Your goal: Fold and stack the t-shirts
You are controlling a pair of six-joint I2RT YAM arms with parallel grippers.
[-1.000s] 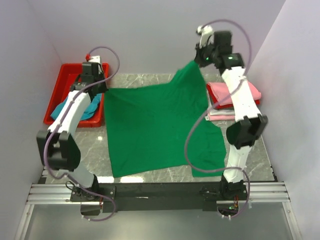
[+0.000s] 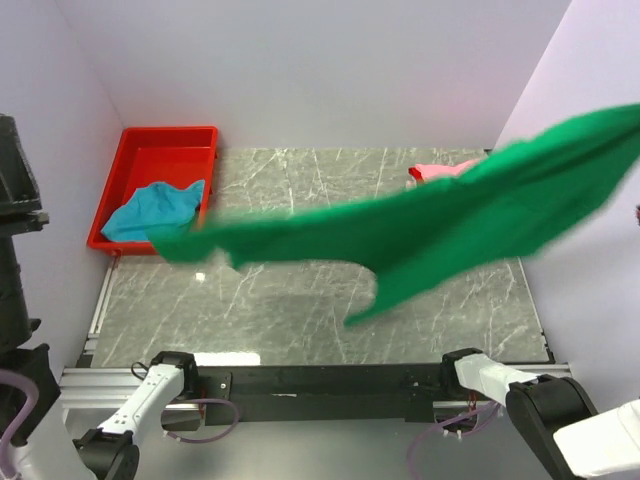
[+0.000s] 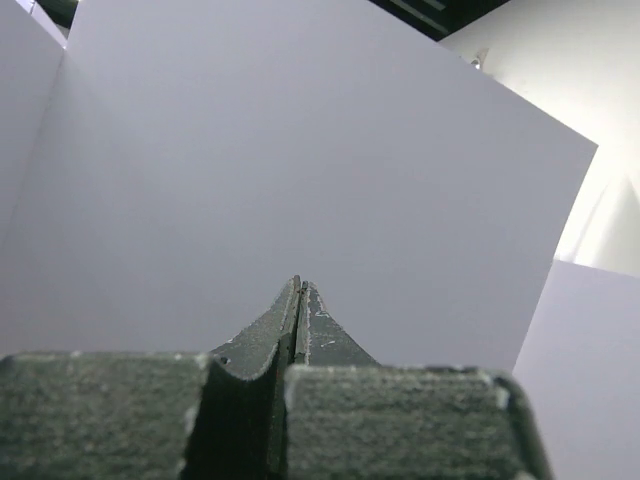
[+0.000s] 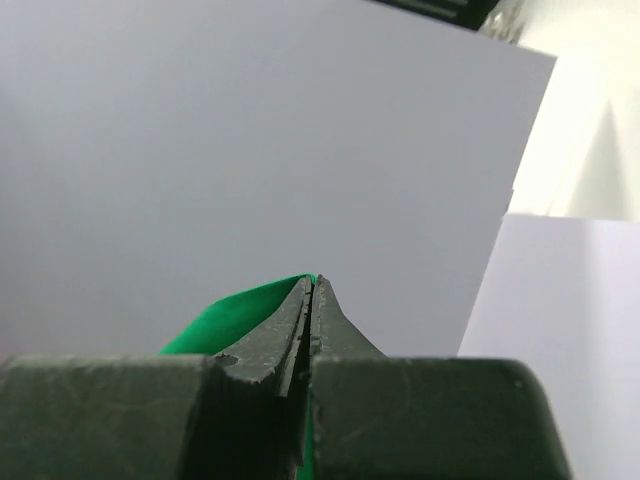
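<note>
A green t-shirt [image 2: 430, 230] is stretched out in mid-air across the top view, blurred, running off the right edge. Its left end hangs loose near the red bin, apart from the left arm. In the right wrist view, my right gripper is shut with green cloth [image 4: 235, 318] at its fingertips. My left gripper is shut too, and no cloth shows between its fingers. A blue t-shirt [image 2: 155, 210] lies crumpled in the bin. Most of the folded stack is hidden behind the green shirt; a bit of pink cloth [image 2: 447, 169] shows.
The red bin [image 2: 165, 137] stands at the back left. The grey marbled table [image 2: 230, 320] is bare in its middle and front. Pale walls [image 2: 310, 70] close in the back and both sides.
Both arms have risen and swung outward, largely out of the top view. The green shirt came off the table; its left corner has left the left gripper and trails, while its right end went up and right.
</note>
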